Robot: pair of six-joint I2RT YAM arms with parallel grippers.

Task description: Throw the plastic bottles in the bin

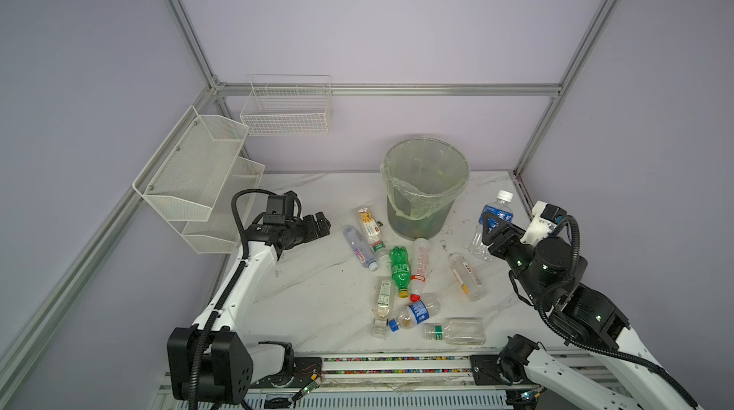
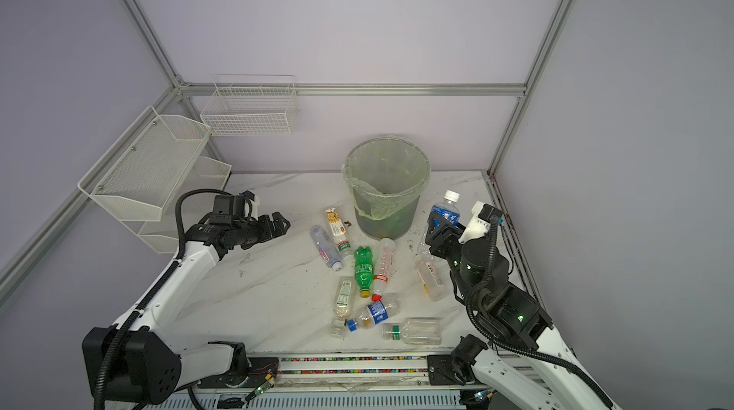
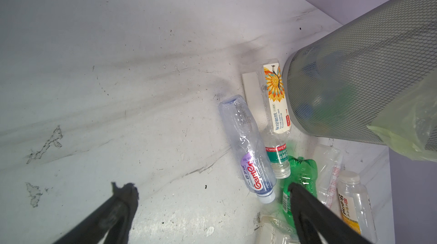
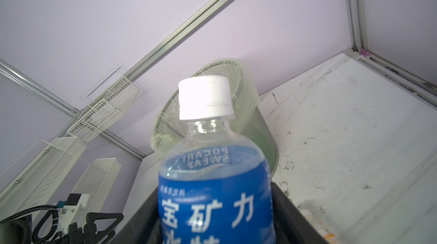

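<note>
My right gripper (image 1: 491, 232) is shut on a clear bottle with a blue label and white cap (image 4: 214, 175), held upright above the table to the right of the bin. The mesh bin (image 1: 426, 188), lined with a pale green bag, stands at the back. My left gripper is open and empty, left of the loose bottles. Lying on the table are a lilac-label bottle (image 3: 248, 148), a flower-label bottle (image 3: 275, 102), a green bottle (image 1: 400, 268), a red-capped bottle (image 1: 419, 264), a blue-capped bottle (image 1: 415, 312) and several other clear ones.
White mesh shelves (image 1: 195, 173) hang on the left wall, and a wire basket (image 1: 286, 111) on the back wall. Bare table (image 1: 298, 295) lies left of the bottles. Bottles show dimly inside the bin through its mesh.
</note>
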